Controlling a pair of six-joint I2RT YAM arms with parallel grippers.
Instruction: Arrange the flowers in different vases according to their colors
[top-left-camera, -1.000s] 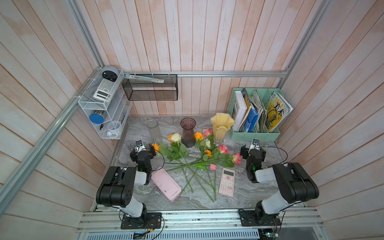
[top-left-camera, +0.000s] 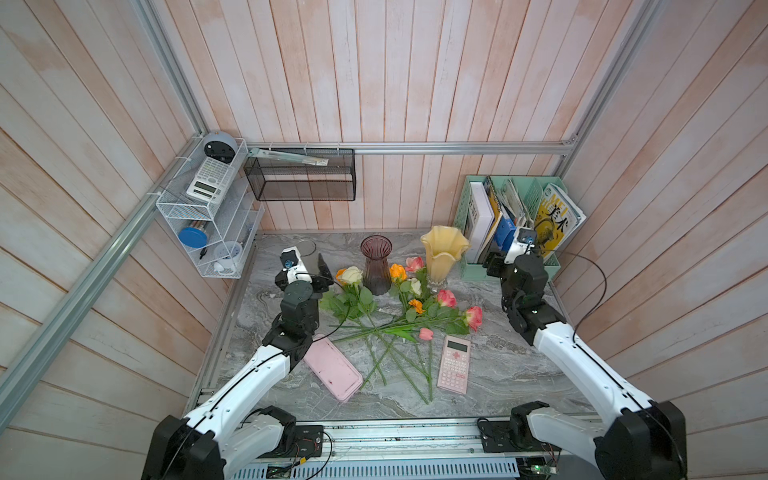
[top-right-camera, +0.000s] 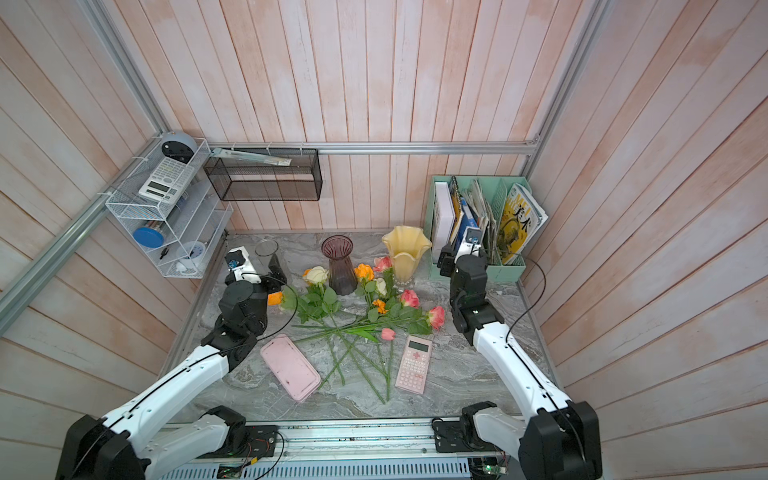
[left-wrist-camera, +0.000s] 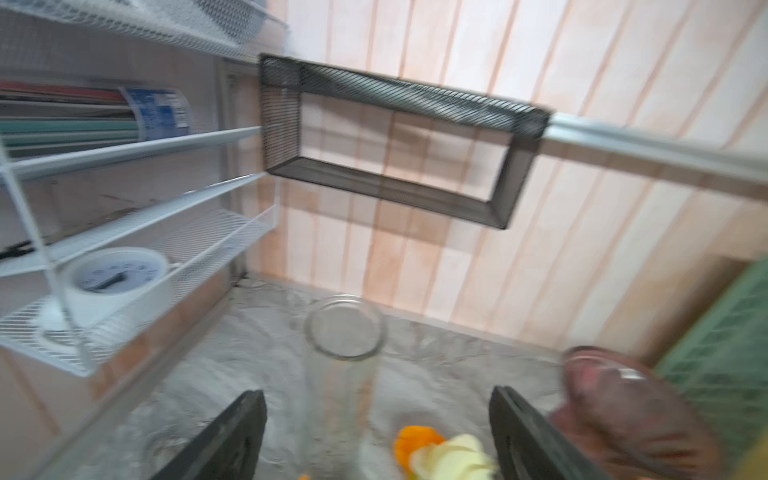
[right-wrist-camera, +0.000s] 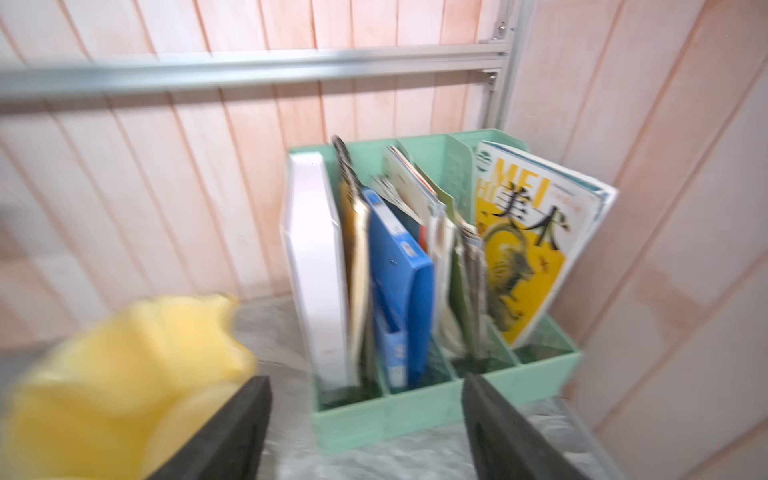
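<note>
Flowers lie in a loose heap mid-table, their green stems toward the front: white roses (top-left-camera: 351, 276), orange flowers (top-left-camera: 397, 273) and pink flowers (top-left-camera: 445, 298). Behind them stand three empty-looking vases: a clear glass vase (left-wrist-camera: 342, 384) at left, a purple ribbed vase (top-left-camera: 376, 264) and a frilled yellow vase (top-left-camera: 442, 249). In its wrist view my left gripper is open, nothing between its fingers, with the clear vase ahead. My right gripper, open and empty, is raised before the green file rack, right of the yellow vase.
A green rack (right-wrist-camera: 432, 412) of books and folders fills the back right. White wire shelves (top-left-camera: 209, 212) stand at the left, and a black mesh basket (top-left-camera: 300, 188) hangs on the back rail. A pink case (top-left-camera: 333, 368) and pink calculator (top-left-camera: 454, 365) lie in front.
Both arms have extended forward from their folded poses. The left gripper now partly covers the clear vase; the right one overlaps the green rack. Flowers and vases have not moved.
</note>
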